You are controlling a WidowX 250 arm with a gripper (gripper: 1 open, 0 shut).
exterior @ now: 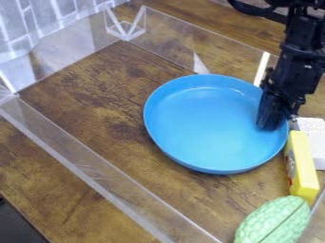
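A large blue plate [203,123] lies on the wooden floor of a clear-walled tray. My black gripper [272,112] reaches down from the top right to the plate's right rim, its tip low over that edge. The fingers are dark and overlapping, and whether anything sits between them is hidden.
A yellow box [302,166] and a white item [313,134] lie right of the plate. A green ridged object [272,222] is at the bottom right. Bare wood [89,114] fills the left of the tray, bounded by transparent walls.
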